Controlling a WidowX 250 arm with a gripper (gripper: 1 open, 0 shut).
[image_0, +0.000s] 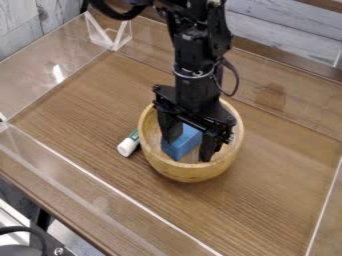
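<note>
My black gripper (187, 118) hangs over a round wooden bowl (187, 170), its fingers reaching down into it on either side of a blue block (179, 143). The fingers look part open; whether they touch the block I cannot tell, as the gripper hides part of it. A small white and green tube (130, 142) lies on the table just left of the bowl.
The wooden table (80, 120) has free room left, right and in front of the bowl. Clear side walls edge the table, and a pale wall stands behind.
</note>
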